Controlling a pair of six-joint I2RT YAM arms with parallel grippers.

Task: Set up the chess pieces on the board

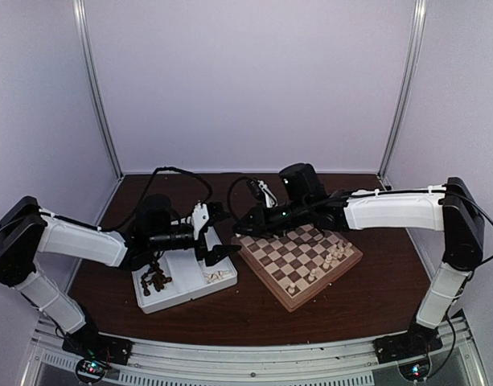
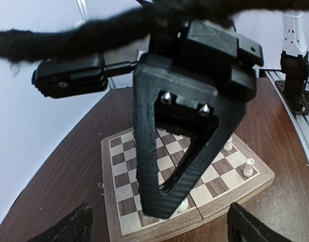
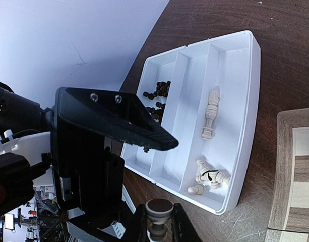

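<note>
My left gripper is open above the white tray. My right gripper is over the board's left part; in the right wrist view a pale turned piece sits at its fingers, whose grip I cannot tell. In the left wrist view the right gripper's black body fills the middle, hiding part of the chessboard. Several white pieces stand along the board's near right side. The tray holds white pieces in one compartment and dark pieces in another.
Bare dark table surrounds tray and board. Walls close the back and sides. The two grippers are very close to each other.
</note>
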